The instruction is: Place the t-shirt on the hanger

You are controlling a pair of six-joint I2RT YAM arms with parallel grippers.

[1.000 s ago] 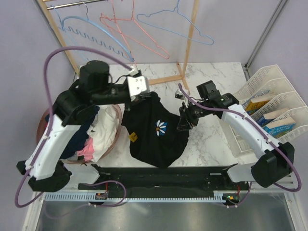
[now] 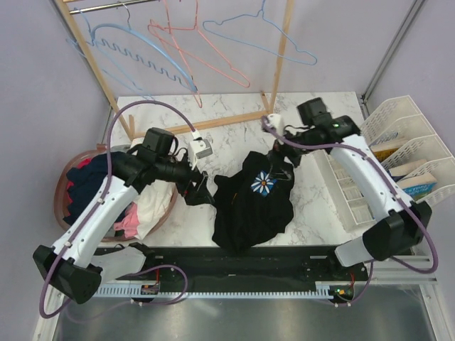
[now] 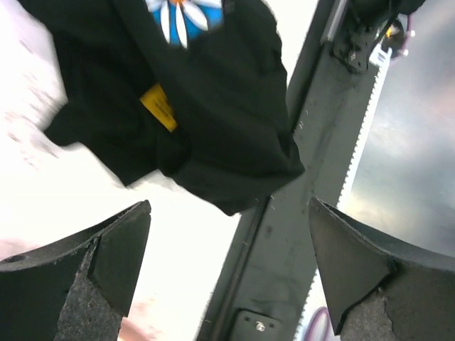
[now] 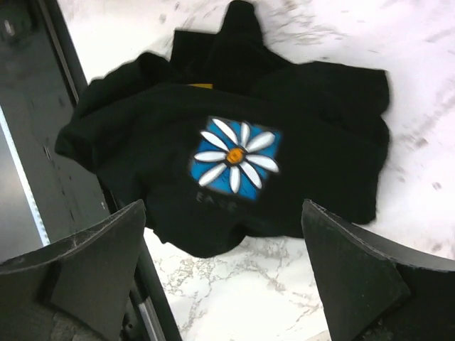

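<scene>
The black T-shirt with a daisy print lies crumpled on the marble table, a small yellow patch showing on it. My left gripper is open at the shirt's left side; in its wrist view the cloth lies beyond the spread fingers. My right gripper is open over the shirt's upper right, blurred in the top view, with nothing between its fingers. Several hangers, among them a blue one and a pink one, hang on the rack at the back.
A basket of clothes stands at the left. A white rack with books is at the right. The wooden stand frames the back. The table's front edge runs just below the shirt.
The shirt, raised under my left gripper a second ago, now lies flatter and further right. My left gripper has moved down and left; my right has moved toward the back and is still over the shirt.
</scene>
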